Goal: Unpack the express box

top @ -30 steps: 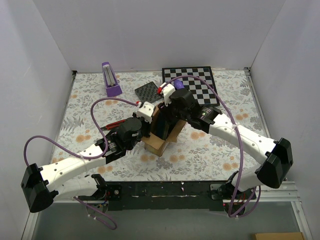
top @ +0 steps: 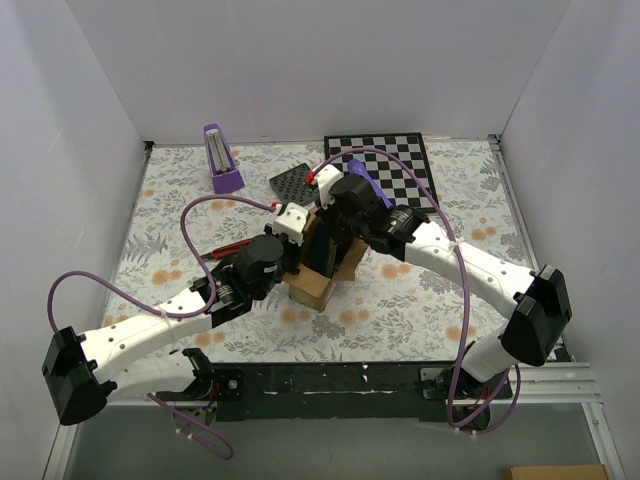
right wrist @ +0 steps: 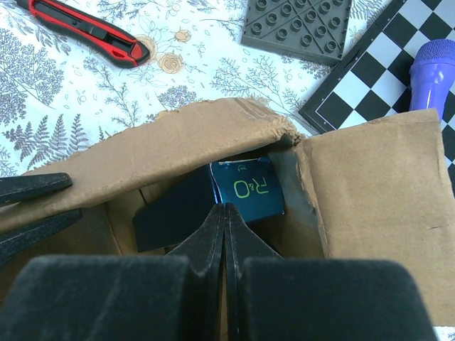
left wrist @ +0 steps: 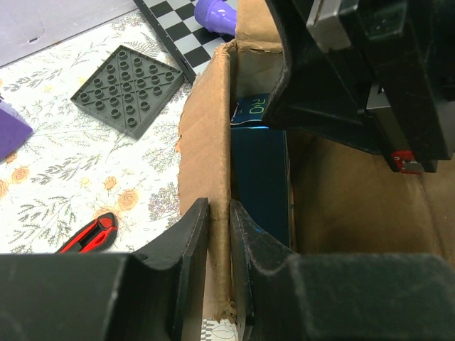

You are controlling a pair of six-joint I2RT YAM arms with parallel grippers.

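Observation:
The open cardboard box [top: 312, 288] stands between both arms. Inside it a dark blue package [right wrist: 249, 188] with "R&O" lettering leans against the box wall. My left gripper is shut on the box's side flap [left wrist: 202, 149], as the left wrist view shows. My right gripper is over the box opening with its fingertips together and nothing between them; the package lies beyond the tips, outside the fingers. Seen from the left wrist, the right gripper's dark fingers cover part of the package's top. The lower inside of the box is mostly hidden.
A red-black cutter [right wrist: 92, 32] and a grey studded plate [right wrist: 298, 25] lie on the table beyond the box. The checkerboard [top: 405, 165] and purple microphone [right wrist: 431, 77] are at the back. A purple holder [top: 226, 180] stands back left. The table's right side is clear.
The right arm has shifted slightly left in the top view. The fingers of my right gripper closed over the box opening and missed the dark blue package. The package remains in the box; the left gripper still pinches the flap.

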